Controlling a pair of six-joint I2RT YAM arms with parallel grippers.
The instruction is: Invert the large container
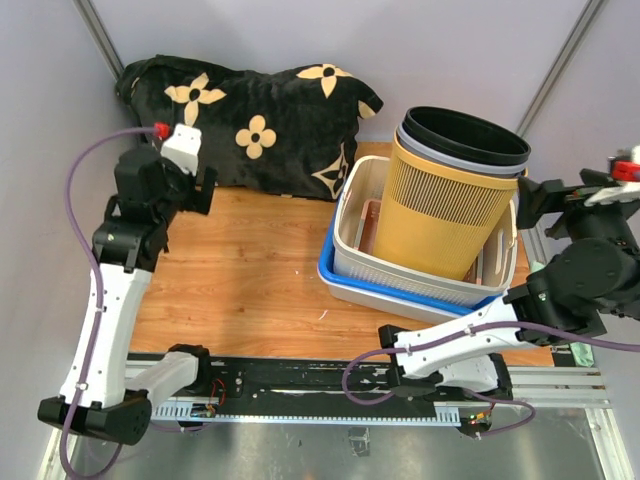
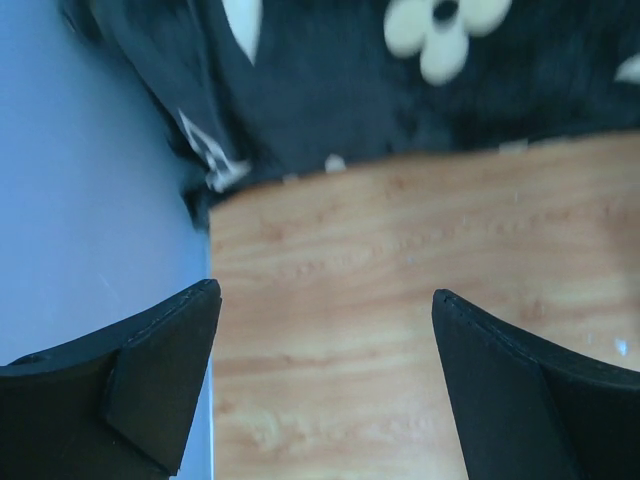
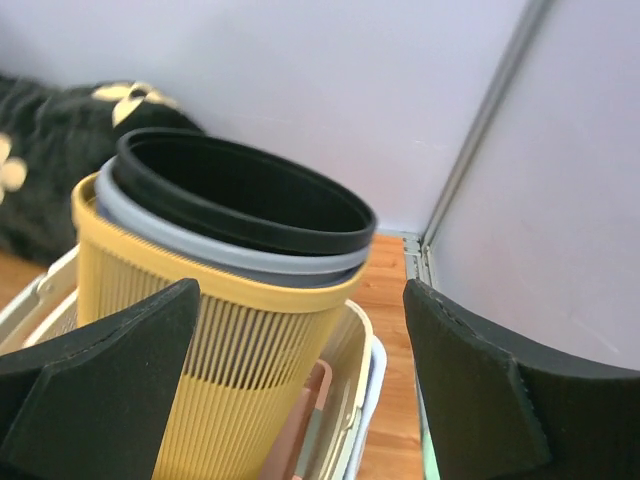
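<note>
A tall yellow bin (image 1: 440, 210) leans in the baskets at the right of the table, its mouth up. Nested in its top are a grey bin (image 3: 240, 240) and a black bin (image 1: 465, 137), whose rims show. My right gripper is open beside the stack's right rim. In the right wrist view its fingers stand apart with the bin's wall beyond them, and nothing is clearly held. On the far left, my left gripper hangs open above bare wood, nothing between its fingers.
Under the stack sit a cream basket (image 1: 345, 235), a blue tray (image 1: 328, 262) and a white tray (image 1: 400, 305), nested together. A black flowered pillow (image 1: 225, 130) lies along the back wall. The wooden table (image 1: 235, 280) is clear at the left and middle.
</note>
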